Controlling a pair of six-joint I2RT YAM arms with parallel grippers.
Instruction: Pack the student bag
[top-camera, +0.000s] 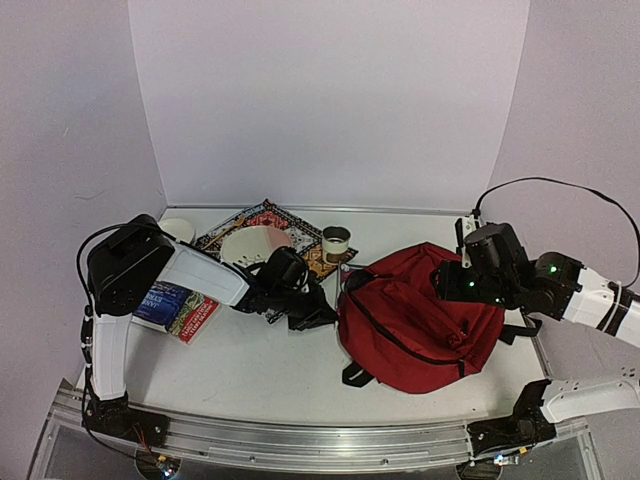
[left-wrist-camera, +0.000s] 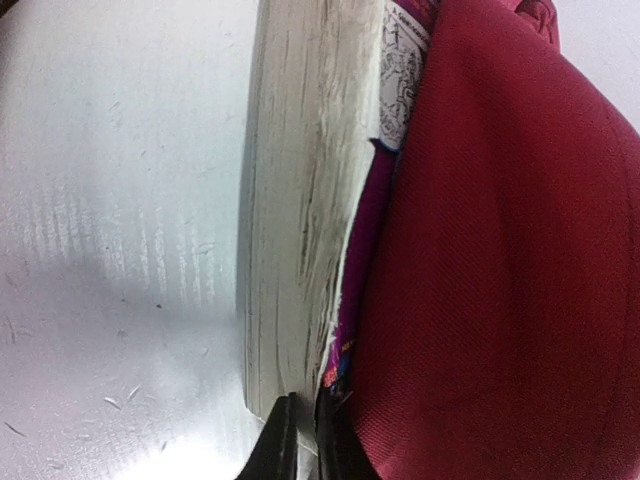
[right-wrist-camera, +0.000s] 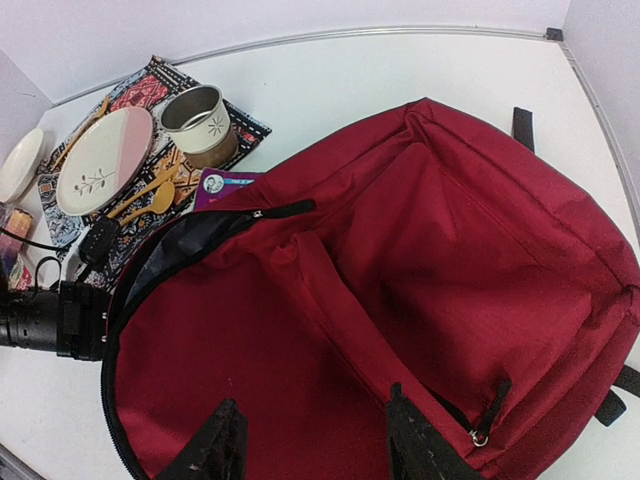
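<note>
The red bag (top-camera: 425, 330) lies on the right half of the table, its zipped opening facing left. A thick book with pale page edges (left-wrist-camera: 300, 200) and a purple cover stands on edge along the bag's red cloth (left-wrist-camera: 500, 250) in the left wrist view. My left gripper is at the book's near end, fingers close together; whether they pinch the book is unclear. In the right wrist view, part of the purple cover (right-wrist-camera: 222, 184) shows behind the bag's zip. My right gripper hovers open over the bag, nothing between its fingers.
Two more books (top-camera: 180, 308) lie flat under the left arm. On the patterned cloth (right-wrist-camera: 75, 205) are a plate (right-wrist-camera: 105, 160), wooden utensils (right-wrist-camera: 150, 200) and a metal cup (right-wrist-camera: 200, 125). Another pale dish (top-camera: 178, 230) sits at the back left. The table's front middle is clear.
</note>
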